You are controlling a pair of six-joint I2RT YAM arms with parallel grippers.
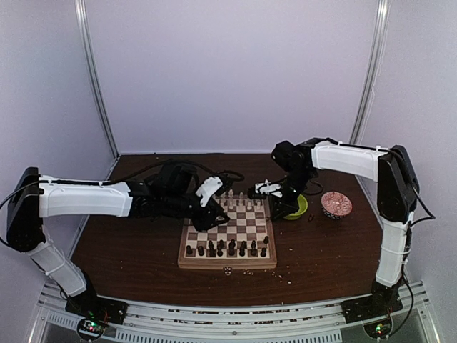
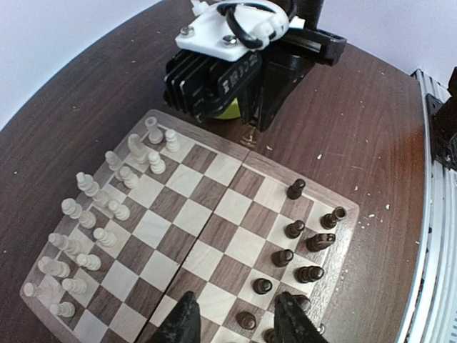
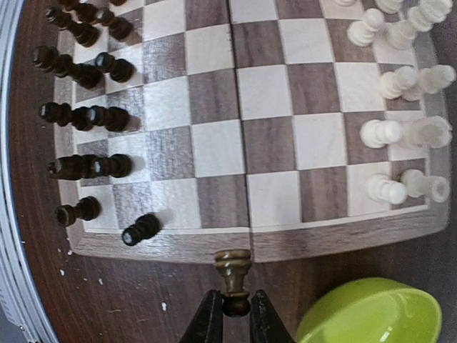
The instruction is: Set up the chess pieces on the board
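The wooden chessboard [image 3: 271, 241] carries dark and white pieces. In the right wrist view my right gripper is shut on a dark brown piece [image 3: 233, 266], broad base outward and knobbed end at the fingertips. It hangs just outside the board's side edge. A dark pawn [image 3: 141, 229] stands inside that edge, near a dark rook [image 3: 79, 211] in the corner. My left gripper is over the board with its fingers apart and nothing held. Several white pieces [image 2: 78, 213] stand in two rows on the far side.
A lime-green bowl [image 3: 378, 314] sits beside the board, close to the right gripper. Further right is a red patterned bowl [image 1: 336, 204]. Small pale crumbs dot the table in front of the board. The board's middle squares are clear.
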